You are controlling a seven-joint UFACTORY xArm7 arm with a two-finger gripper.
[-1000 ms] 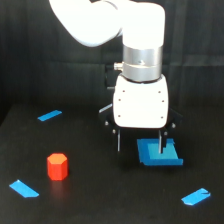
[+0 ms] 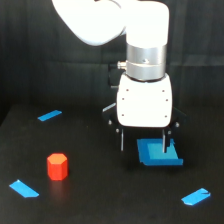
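Note:
My gripper hangs under the white arm right of centre, pointing down. Its two thin fingers stand wide apart, and part of a blue square piece shows between them. A red block with a hexagonal outline sits on the dark table at the left, well away from the gripper. Behind or below the right finger lies a blue square piece, partly covered by the hand. From this view I cannot tell how high the fingers are above it.
Flat blue strips lie on the dark table: one strip at the back left, another strip at the front left, a third strip at the front right. Open table separates the red block from the gripper.
The hand has shifted slightly to the right in the view and its fingers remain apart. The red block and the blue pieces have not moved.

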